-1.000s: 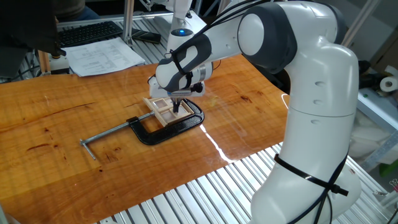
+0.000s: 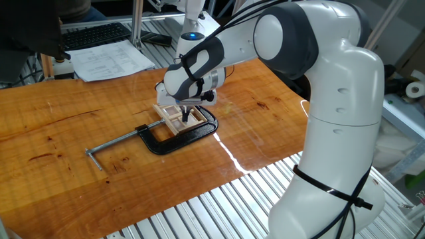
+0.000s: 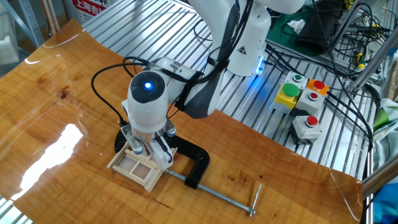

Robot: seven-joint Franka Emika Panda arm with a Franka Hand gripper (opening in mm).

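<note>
A small pale wooden frame with crossbars (image 2: 174,123) lies on the table inside the opening of a black C-clamp (image 2: 161,147). The clamp's long threaded screw (image 3: 221,197) reaches the frame's side. My gripper (image 2: 185,119) points down over the frame, its dark fingertips low among the wooden bars. From the other side, the gripper (image 3: 166,163) is at the frame's edge nearest the screw, partly covering the frame (image 3: 132,170). The views do not show whether the fingers are apart or hold a bar.
Papers (image 2: 111,60) and a keyboard (image 2: 96,36) lie beyond the table's far side. Button boxes (image 3: 300,99) stand on the metal slatted surface. Around the clamp, the wooden tabletop (image 2: 60,176) is mostly bare.
In exterior view 1 my gripper has shifted slightly left and a little lower over the frame. Frame and clamp look unmoved.
</note>
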